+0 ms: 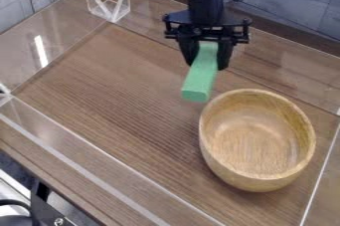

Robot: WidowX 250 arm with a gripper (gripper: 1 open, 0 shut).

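The black robot arm comes down from the top centre, and its gripper is shut on a long mint-green object, held tilted above the table, just up and left of the wooden bowl. The empty tan bowl sits at the lower right of the table.
The wooden table is clear across the left and middle. A clear plastic V-shaped item stands at the back left. Cables show at the lower left, beyond the table's edge.
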